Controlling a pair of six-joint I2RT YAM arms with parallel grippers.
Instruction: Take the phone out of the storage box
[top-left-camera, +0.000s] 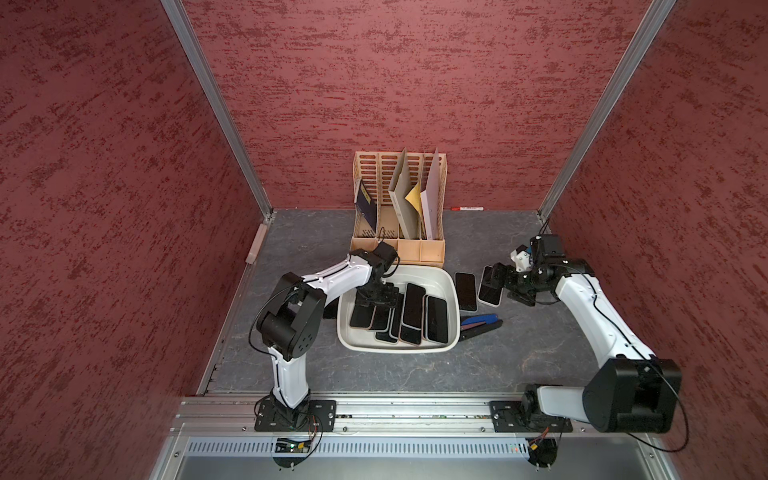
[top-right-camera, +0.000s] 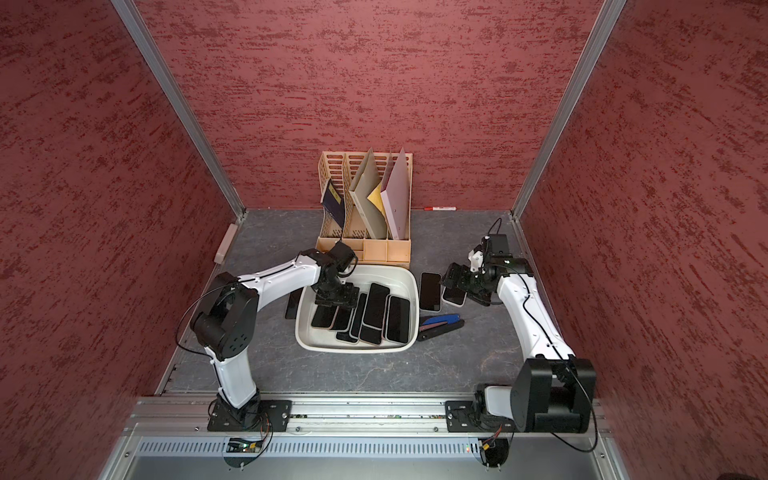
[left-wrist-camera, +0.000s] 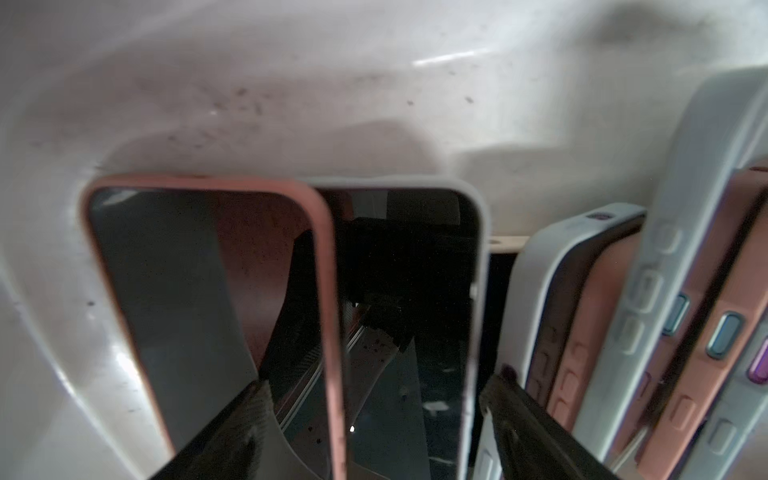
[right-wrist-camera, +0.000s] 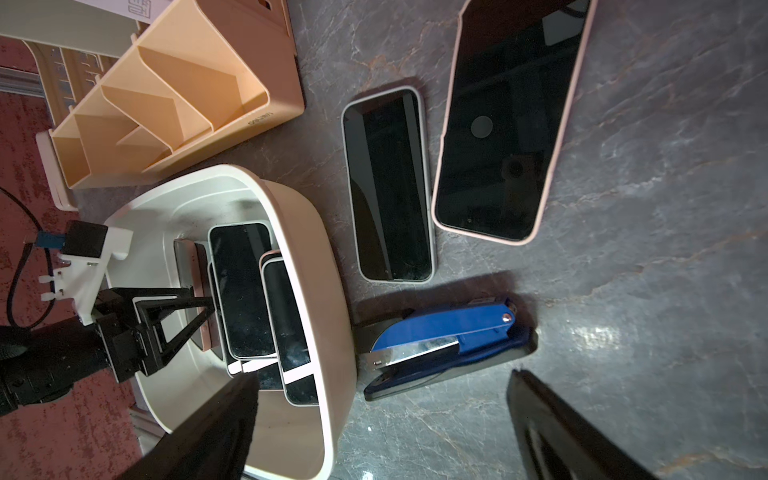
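Note:
The white storage box (top-left-camera: 344, 342) holds several phones lying in a row, some stacked on others. My left gripper is inside the box, open, its fingers (left-wrist-camera: 532, 424) apart over the left end of the row. Between and below them lie a pink-framed phone (left-wrist-camera: 212, 264) and a pale-framed phone (left-wrist-camera: 408, 384); neither is gripped. Stacked phones (left-wrist-camera: 632, 368) stand just right of the right-hand finger. My right gripper is open and empty, right of the box above the table. On the table lie a grey-framed phone (right-wrist-camera: 389, 184) and a pink-framed larger phone (right-wrist-camera: 508, 128).
A blue stapler (right-wrist-camera: 448, 336) lies against the box's right side. Behind the box stands a beige plastic file rack (top-left-camera: 420, 252) with folders. One more phone (top-right-camera: 293, 303) lies left of the box. The front strip of table is clear.

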